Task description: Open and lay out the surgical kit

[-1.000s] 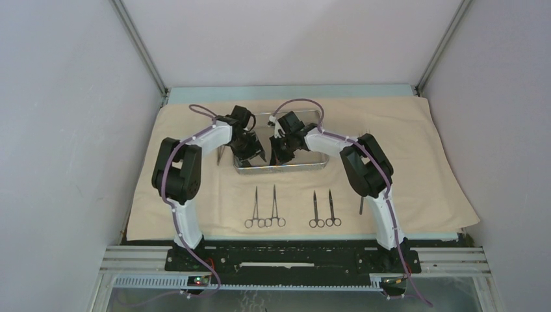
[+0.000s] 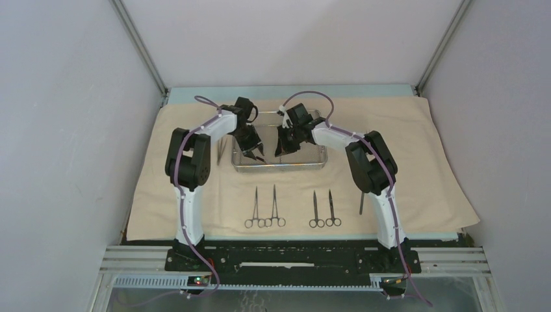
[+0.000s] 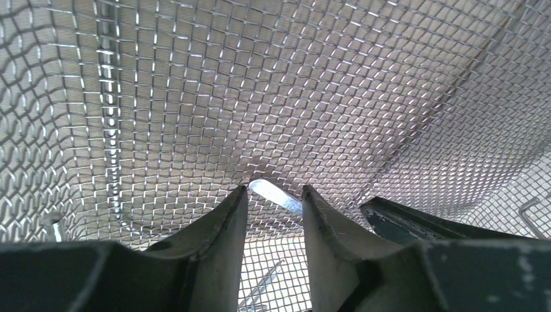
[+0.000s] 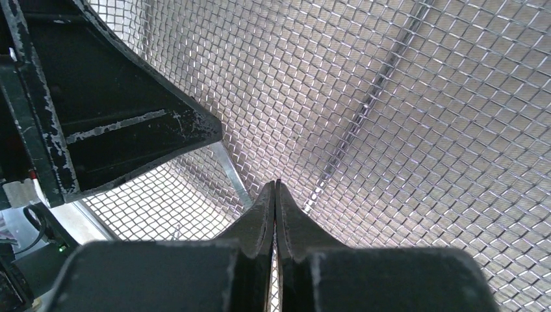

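Note:
A slim flat metal instrument (image 3: 274,195) lies on the mesh floor of the wire basket (image 2: 279,167). In the left wrist view one end of it shows between the parted fingers of my left gripper, which is open; contact with the instrument cannot be made out. From the right wrist view, the strip (image 4: 232,174) runs out from under the left gripper's dark finger and disappears behind my right gripper. Those right fingers look close together at their tips, and whether a narrow gap remains is unclear.
On the cloth in front of the basket lie two clamps (image 2: 274,207) and two pairs of scissors (image 2: 316,211). A thin instrument (image 2: 362,203) is at the right, and more (image 2: 221,151) lie left of the basket. Both grippers are close together inside the basket.
The right gripper is slightly farther right and back than one second ago. The left arm has moved slightly to the right, and its fingers are less widely spread in the basket.

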